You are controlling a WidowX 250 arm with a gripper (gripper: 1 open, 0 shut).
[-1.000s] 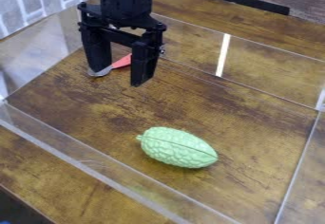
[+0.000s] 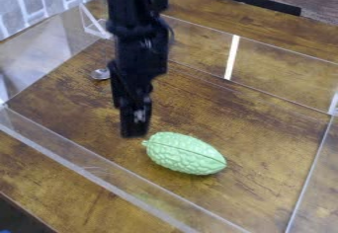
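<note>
My black gripper (image 2: 140, 116) is blurred by motion, its fingers hanging open above the wooden table a little up and left of a pale green bumpy gourd (image 2: 185, 154), which lies on its side. Nothing shows between the fingers. Behind the arm, at the left, a small metal piece (image 2: 101, 73) peeks out, mostly hidden.
The wooden table (image 2: 264, 128) has clear panels around the work area, with a low transparent edge along the front left and right. Bare wood lies right of and behind the gourd. A white strip (image 2: 232, 57) stands toward the back.
My gripper has moved downward and toward the front, closer to the gourd, and turned. The red object seen behind it a second ago is now hidden. The gourd is unmoved.
</note>
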